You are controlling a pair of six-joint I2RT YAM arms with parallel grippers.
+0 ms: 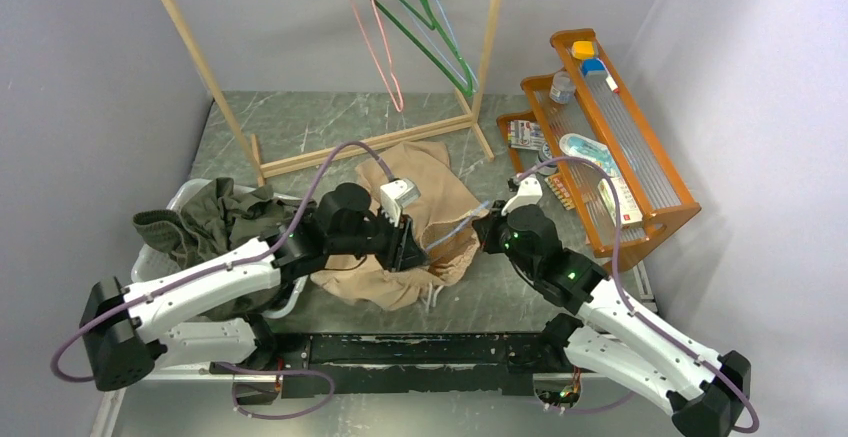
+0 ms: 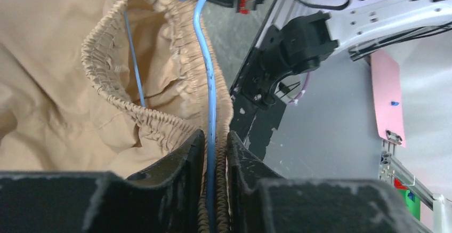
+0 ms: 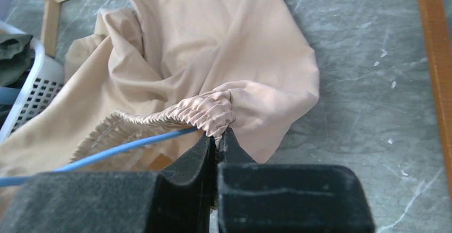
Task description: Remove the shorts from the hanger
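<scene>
The tan shorts [image 1: 420,187] lie on the grey floor, with a blue hanger [image 2: 209,83] running through their gathered waistband. My left gripper [image 1: 405,255] is at the waistband's near side; in the left wrist view its fingers [image 2: 250,171] are close around the hanger's bar and the band's edge, a little parted. My right gripper [image 1: 483,223] is at the other side of the waistband, shut on the gathered band [image 3: 210,110], while the blue bar runs leftward just beside it.
A white basket [image 1: 160,257] with dark green clothing stands at the left, a wooden shelf [image 1: 670,207] at the right. The rack [image 1: 185,27] with green, pink and blue hangers stands behind.
</scene>
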